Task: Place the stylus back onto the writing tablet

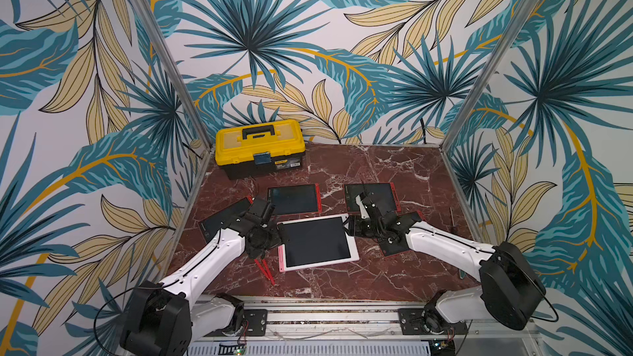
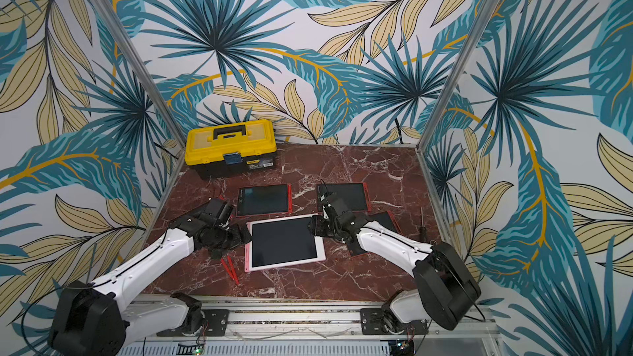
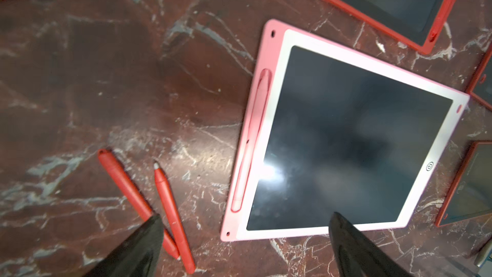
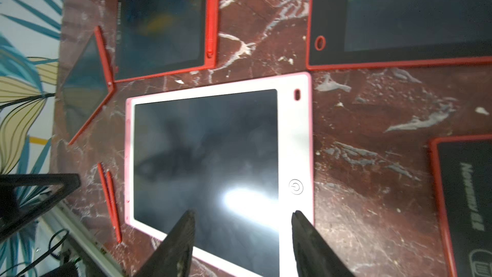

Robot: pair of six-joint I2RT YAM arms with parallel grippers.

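Observation:
A pink-and-white writing tablet (image 3: pixel 348 138) lies centre table, its pink stylus slot (image 3: pixel 251 138) along the left side; in the left wrist view it looks empty or holds only a pink shape, I cannot tell. Two red styluses (image 3: pixel 125 184) (image 4: pixel 110 202) lie in a narrow V on the marble left of it. My left gripper is open above the tablet's left side and the styluses, nothing between its fingers. My right gripper hovers over the tablet's right side, fingers apart, holding nothing.
Red-framed tablets (image 4: pixel 159 20) lie behind and to both sides. A yellow toolbox (image 1: pixel 259 141) stands at the back left. A screwdriver (image 2: pixel 422 229) lies at the far right. Bare marble is at the back right and front.

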